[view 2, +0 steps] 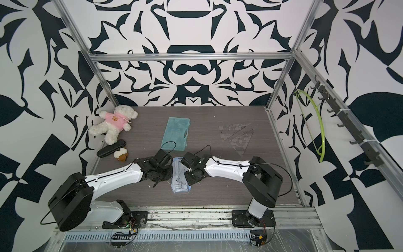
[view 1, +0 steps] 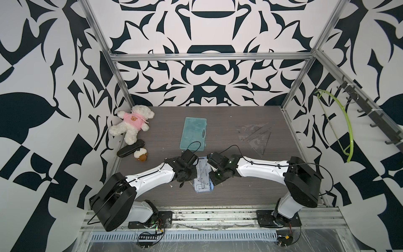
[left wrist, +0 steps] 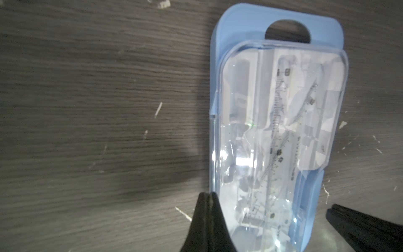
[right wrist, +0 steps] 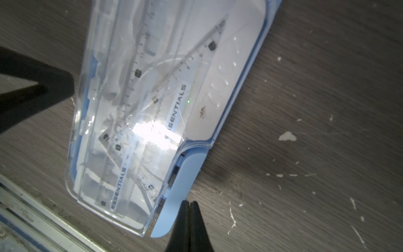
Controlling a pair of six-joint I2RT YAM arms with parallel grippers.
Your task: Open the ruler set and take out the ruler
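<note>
The ruler set, a blue case with a clear lid (left wrist: 268, 126), lies flat on the table between my two arms, its lid closed. Under the clear cover a straight ruler (right wrist: 126, 98) and a set square show in the right wrist view. My left gripper is shut at the case's left long edge, nothing visible between its fingers. On the other side, my right gripper is shut, its tips by the blue tab (right wrist: 182, 189) on the case's side; whether they touch it I cannot tell. From above, both grippers partly cover the case's sides.
A teal flat case (view 1: 194, 132) lies just behind the ruler set. Clear triangles (view 1: 257, 136) rest at the back right. A plush bear (view 1: 134, 121), black pouch (view 1: 131, 148) and small toy (view 1: 141, 154) sit at the left. The front right table is free.
</note>
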